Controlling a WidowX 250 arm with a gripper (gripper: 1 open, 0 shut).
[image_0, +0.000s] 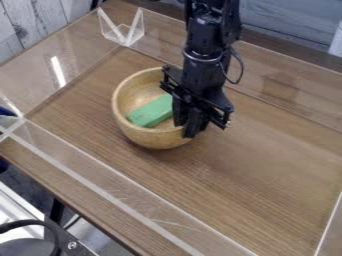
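Note:
A wooden bowl (135, 131) sits in the middle of the table, tilted, with a green object (150, 112) inside it. My black gripper (190, 125) is at the bowl's right rim, shut on the bowl, its lower parts partly hiding that side.
The wooden table (227, 190) is clear to the right and front. A white wire or plastic piece (120, 32) lies at the back left. A black cable or hose (27, 240) is at the lower left corner.

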